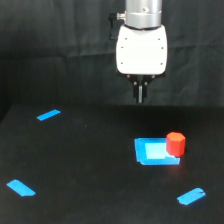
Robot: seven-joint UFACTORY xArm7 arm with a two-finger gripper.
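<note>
A red block (pixel 175 144) stands at the right edge of a blue square with a pale middle (pixel 151 152), marked on the black table. High above and behind it hangs my gripper (pixel 140 98), pointing down from a white arm housing (pixel 141 50). The gripper is well apart from the block. Its fingers look dark and small, and whether they are parted cannot be made out. No object shows at the fingertips.
Blue tape strips lie flat on the table: one at the back left (pixel 49 115), one at the front left (pixel 20 188) and one at the front right (pixel 191 196). Bare black table fills the middle and left. A dark curtain (pixel 60 60) hangs behind.
</note>
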